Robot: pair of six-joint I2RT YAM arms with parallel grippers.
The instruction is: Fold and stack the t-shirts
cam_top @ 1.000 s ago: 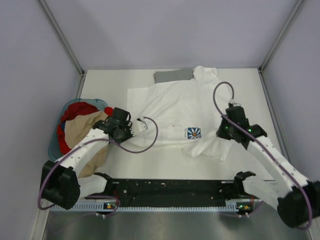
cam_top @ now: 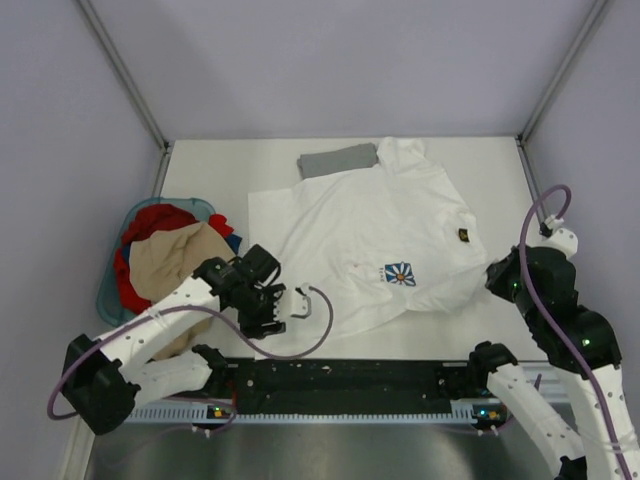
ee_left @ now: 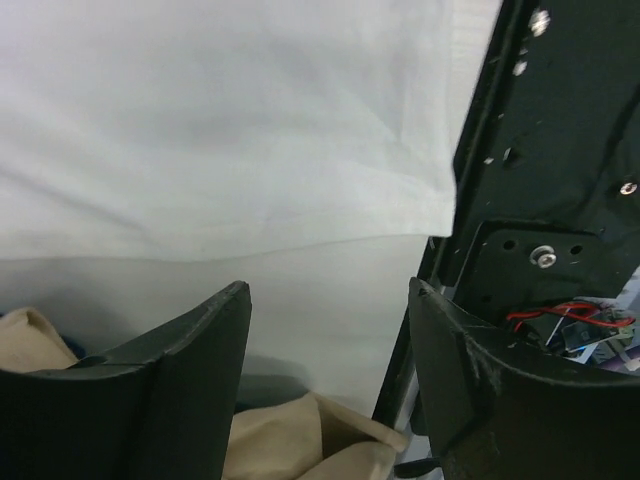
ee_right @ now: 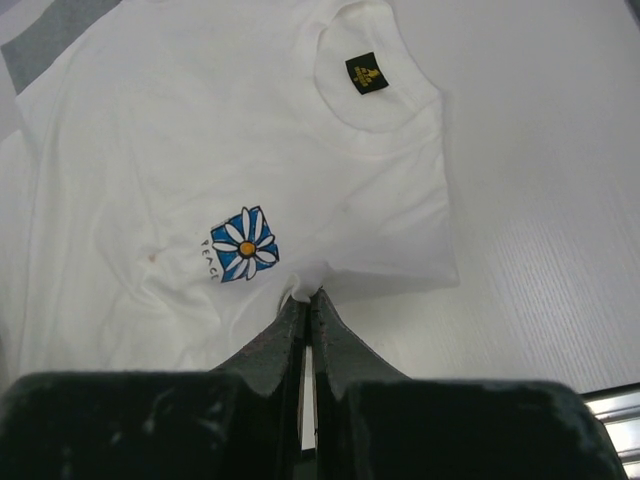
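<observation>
A white t-shirt (cam_top: 320,225) is spread across the table, its blue flower print (cam_top: 400,273) and dark neck label (cam_top: 463,235) toward the right. In the right wrist view, my right gripper is shut on a pinched fold of the shirt, and the cloth there is drawn up toward the fingertips. My left gripper stands open by the shirt's near left corner, with bare table between its fingers. The hem lies just past those fingertips, not between them. Behind the shirt rests a folded grey cloth (cam_top: 336,161).
At the left stands a teal basket (cam_top: 104,298) with red and tan clothes (cam_top: 178,258); tan cloth hangs over its side, close under the left arm. Bare table lies along the right. A black frame (cam_top: 340,385) borders the table's front.
My right gripper has carried its part of the shirt rightward. The left gripper has moved toward the front edge and opened; the shirt's near side now lies lower and wider across the table.
</observation>
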